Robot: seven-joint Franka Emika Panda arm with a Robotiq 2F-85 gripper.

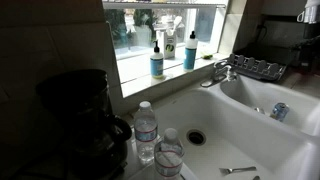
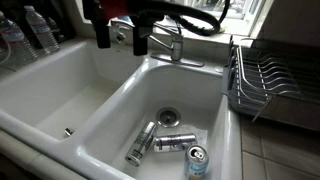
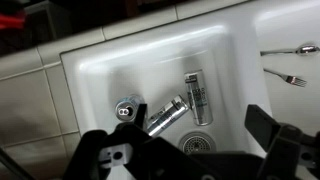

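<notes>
My gripper (image 2: 121,40) hangs high over the double sink, its two dark fingers apart and nothing between them. In the wrist view the fingers (image 3: 270,128) frame the basin from the bottom corners. Three silver cans are in the right basin (image 2: 125,105). One can (image 3: 127,107) stands upright; a second can (image 3: 165,116) lies at a slant beside it. A third can (image 3: 197,97) lies near the drain (image 3: 198,143). The same cans show from the side as one upright can (image 2: 196,160) and two lying ones.
A fork (image 3: 287,77) and a spoon (image 3: 290,50) lie in the other basin. A wire dish rack (image 2: 275,78) stands right of the sink, and a faucet (image 2: 175,45) rises behind. Water bottles (image 1: 146,130), a coffee maker (image 1: 80,110) and soap bottles (image 1: 157,62) line the surroundings.
</notes>
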